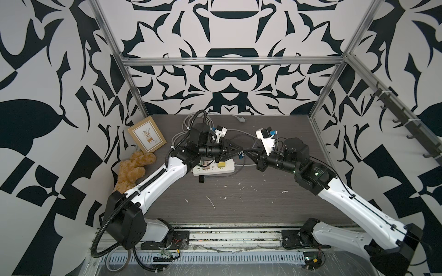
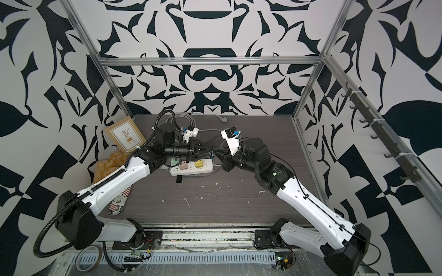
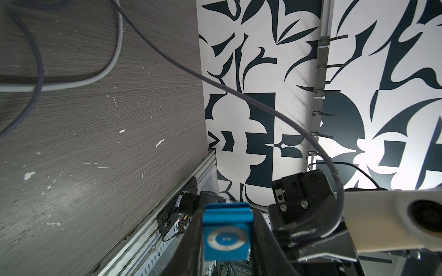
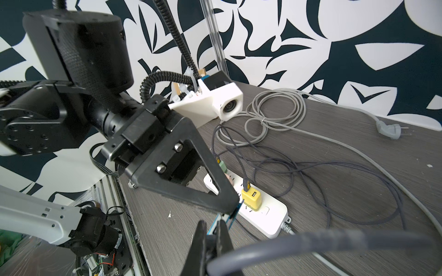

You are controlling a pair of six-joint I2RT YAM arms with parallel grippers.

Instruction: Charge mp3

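Observation:
A small blue mp3 player [image 3: 228,243] with a pale ring on its face is pinched between the fingertips of my left gripper. In the top left view the player [image 1: 240,155] shows at that gripper's tip, raised over the table. My right gripper faces it from the right, shut on the end of a dark grey cable [image 4: 340,241]. This cable [image 3: 257,103] arches across the left wrist view into the right gripper's fingers. The cable's plug is mostly hidden by the fingers, and I cannot tell whether it sits in the player.
A white power strip [image 4: 271,216] lies beneath the grippers, with a yellow adapter [image 4: 251,197] plugged in. Coiled grey cord [image 4: 285,108] is behind it. A framed picture [image 1: 147,134] and a brown plush toy [image 1: 131,171] stand at the left. The table's front right is clear.

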